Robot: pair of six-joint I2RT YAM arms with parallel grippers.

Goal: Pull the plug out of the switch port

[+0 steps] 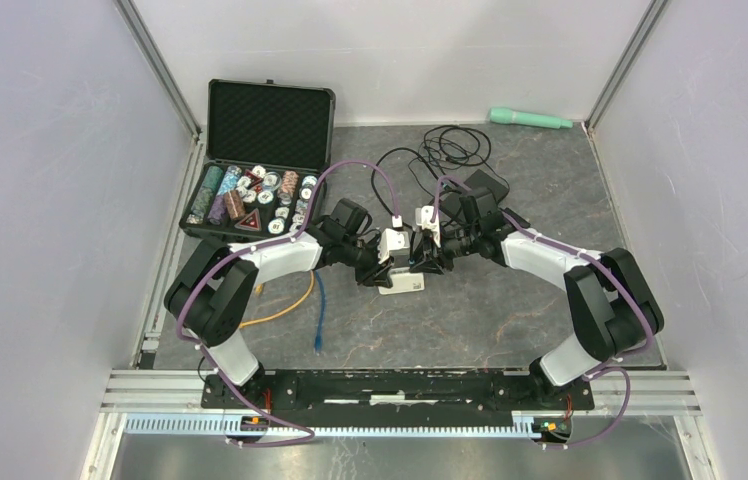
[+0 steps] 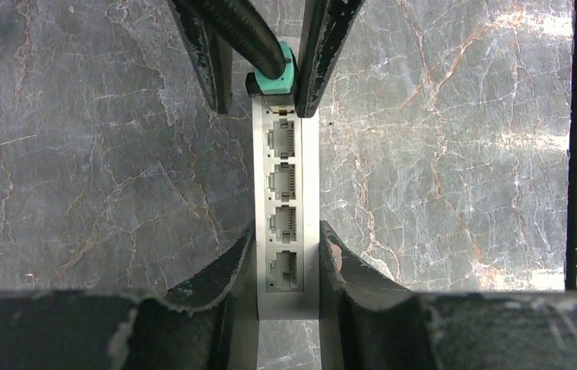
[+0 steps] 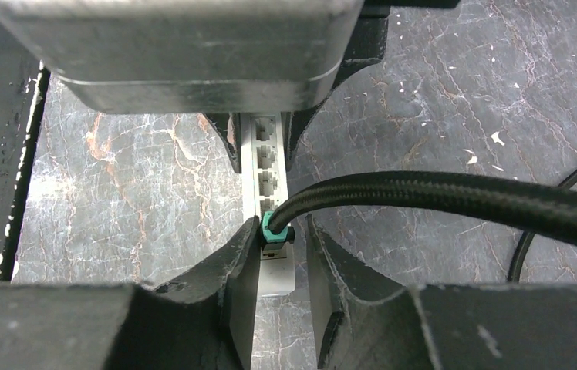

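Note:
The white switch (image 1: 402, 283) stands with its row of ports facing up in both wrist views. My left gripper is shut on one end of it. At the other end a plug with a teal boot (image 2: 274, 81) sits in the last port, a thick black braided cable (image 3: 440, 196) rising from it. My right gripper has its fingertips either side of that plug, part open; whether both touch it I cannot tell.
An open case of poker chips (image 1: 250, 200) stands back left. Yellow (image 1: 280, 312) and blue (image 1: 320, 320) cables lie front left. Coiled black cable and a green cylinder (image 1: 530, 118) are at the back.

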